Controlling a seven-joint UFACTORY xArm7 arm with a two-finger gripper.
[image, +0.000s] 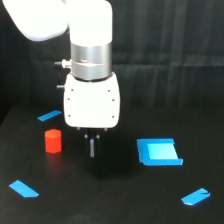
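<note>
My gripper (92, 148) hangs over the dark table, near the middle left of the camera view. Its fingers are small, dark and seen against a dark background, so whether the gripper is open or shut is unclear. To its left a red hexagonal block rests on the table, apart from the fingers. Off to the right lies a pale square (161, 151) edged with blue tape (143, 153); nothing stands on it.
Single strips of blue tape lie at the front left (23, 188), the front right (195, 197) and the back left (49, 115). The table between the gripper and the taped square looks clear. A black curtain (170, 60) hangs behind.
</note>
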